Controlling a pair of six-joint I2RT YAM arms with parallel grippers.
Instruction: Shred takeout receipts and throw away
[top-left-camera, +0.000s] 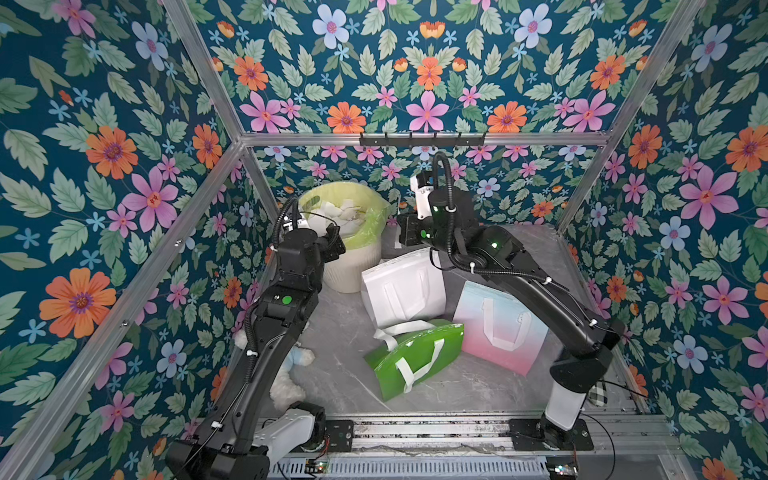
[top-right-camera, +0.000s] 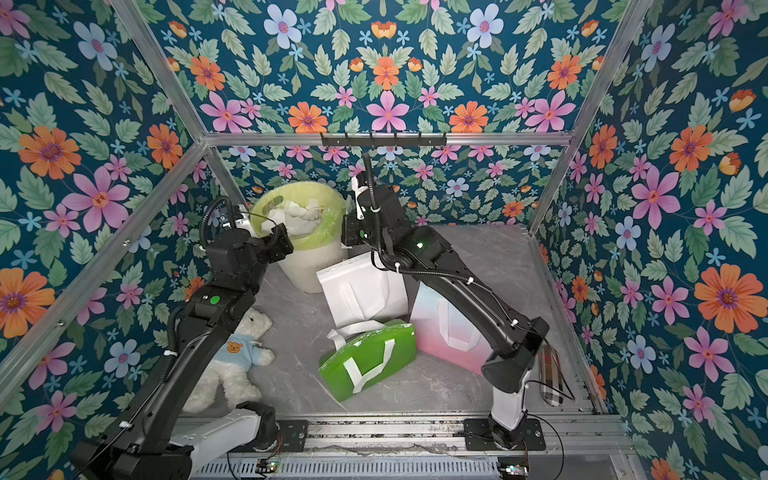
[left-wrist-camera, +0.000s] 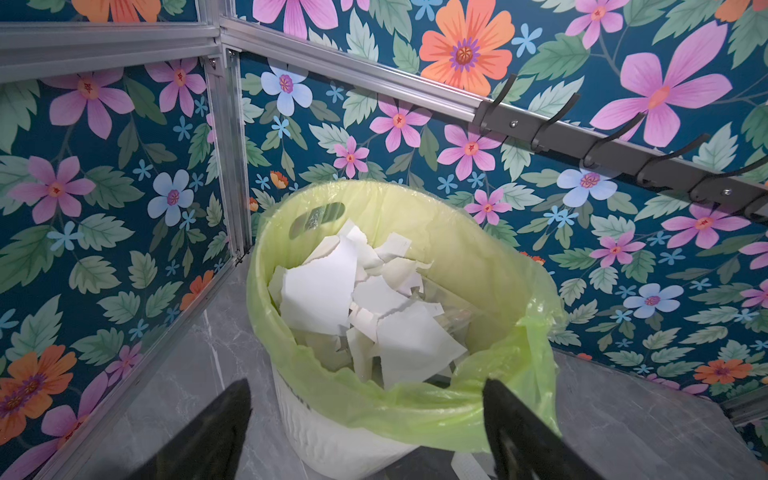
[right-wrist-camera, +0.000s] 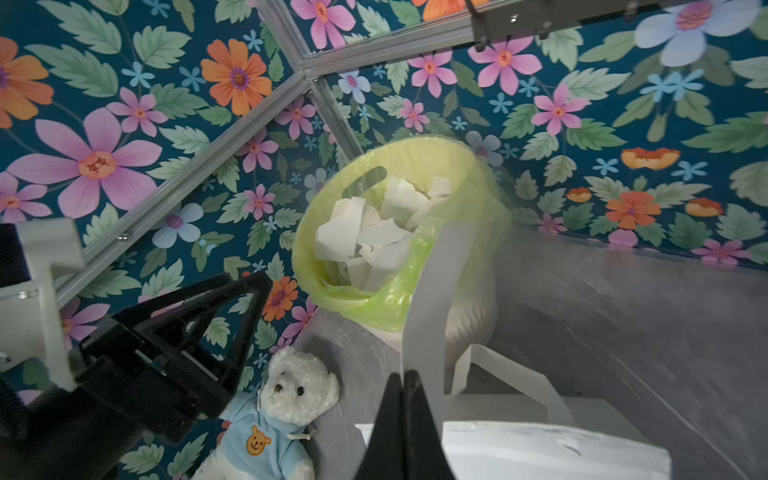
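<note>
The waste bin (left-wrist-camera: 344, 440), lined with a yellow-green bag (left-wrist-camera: 512, 400), holds several torn white paper pieces (left-wrist-camera: 320, 288). In the left wrist view my left gripper is open on the near side of the bin, its blurred fingers (left-wrist-camera: 212, 432) wide apart with nothing between them. A white paper strip (right-wrist-camera: 438, 296) rises from the tips of my right gripper, which is shut on it. The strip is in front of the bin's right side in the right wrist view. From above, the right gripper (top-right-camera: 348, 232) is just right of the bin; its strip is hidden there.
A white bag (top-left-camera: 404, 288), a green bag (top-left-camera: 416, 360) and a pink-blue bag (top-left-camera: 500, 328) stand on the grey floor. The white teddy bear (top-right-camera: 232, 364) sits at the left, partly behind the left arm. Free floor (top-right-camera: 488, 248) lies at the back right.
</note>
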